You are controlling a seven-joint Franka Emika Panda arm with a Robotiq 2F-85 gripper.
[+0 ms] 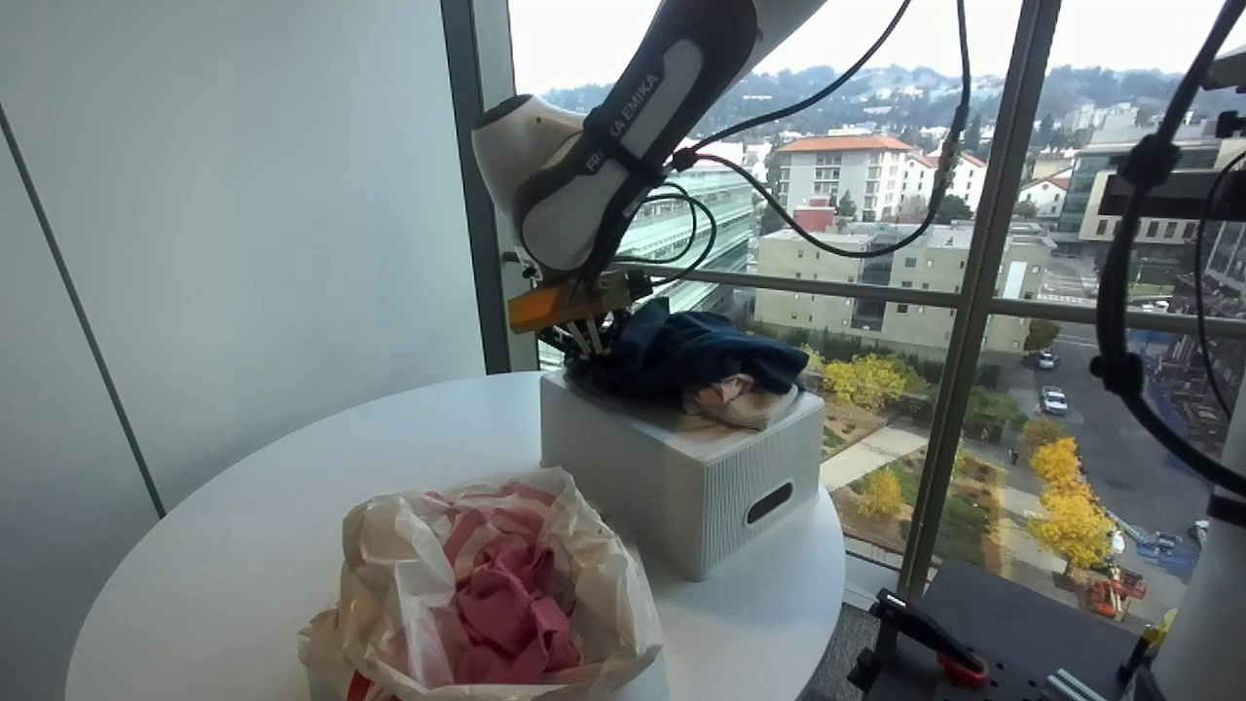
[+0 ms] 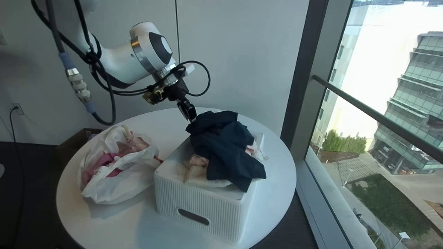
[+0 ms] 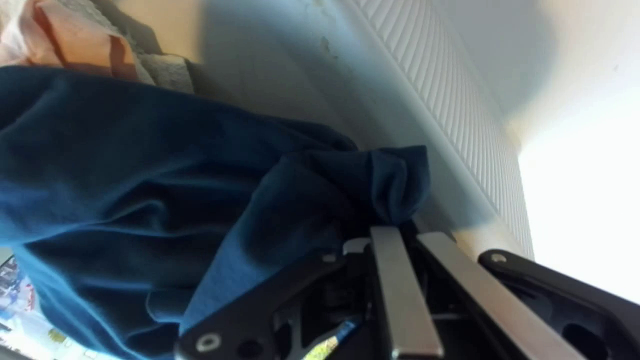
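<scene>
A dark blue cloth (image 2: 222,143) lies bunched over the top of a white ribbed box (image 2: 199,207), one end draping over the box's edge. My gripper is shut on a fold of this cloth (image 3: 288,198) near the box's rim, as the wrist view shows. Exterior view 1 has the gripper (image 1: 587,350) at the cloth's left end, just above the box top. Under the blue cloth, peach and cream fabric (image 1: 742,403) pokes out. Beside the box stands a white plastic bag (image 1: 385,572) with pink cloth (image 1: 514,613) inside.
Box and bag share a round white table (image 1: 210,561), which has bare room to the left of the box. A window with a metal rail (image 2: 373,116) rises close beside the table. Cables hang from the arm.
</scene>
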